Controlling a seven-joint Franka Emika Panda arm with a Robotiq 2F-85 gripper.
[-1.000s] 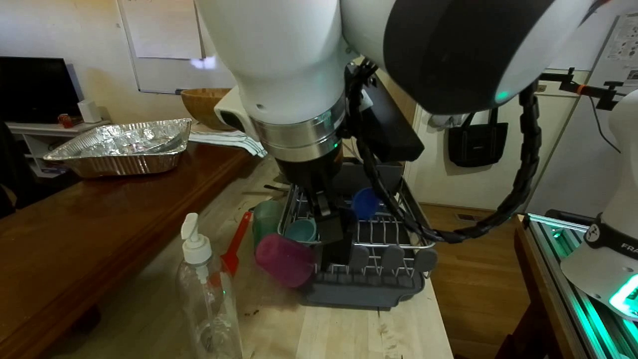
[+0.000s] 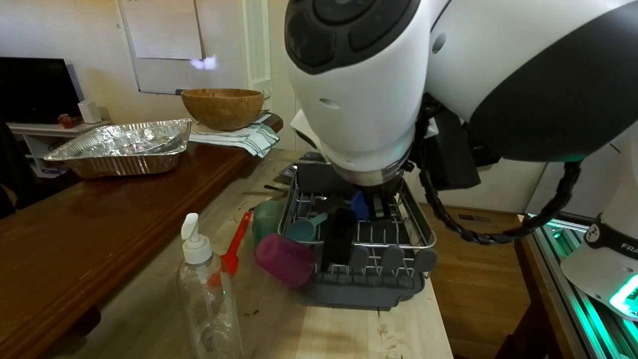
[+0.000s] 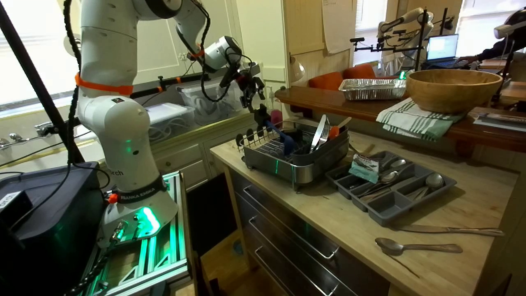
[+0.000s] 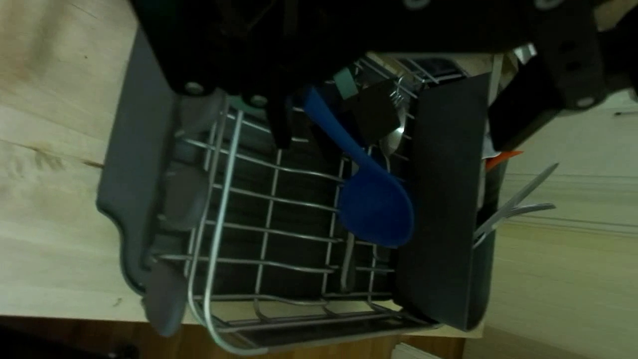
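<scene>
My gripper (image 3: 252, 96) hangs above the dish rack (image 3: 276, 165), open; its dark fingers (image 4: 279, 119) stand wide apart in the wrist view with nothing held between them. A blue ladle (image 4: 375, 206) leans in the rack below, bowl against the grey utensil holder (image 4: 445, 203) and handle rising toward the gripper. A black utensil (image 2: 339, 236) stands upright near the rack's front, and a teal scoop (image 2: 302, 229) rests left of it. In exterior view 1 the arm hides much of the gripper and of the rack's back.
Beside the rack are a magenta cup (image 2: 285, 260), a green cup (image 2: 267, 221), a red utensil (image 2: 237, 244) and a clear pump bottle (image 2: 209, 305). A grey cutlery tray (image 3: 392, 190) lies on the other side. Loose cutlery (image 3: 419, 248) occupies the nearby counter.
My gripper has moved right and up in exterior view 1, away from the black utensil, which stays standing. More of the teal scoop shows now.
</scene>
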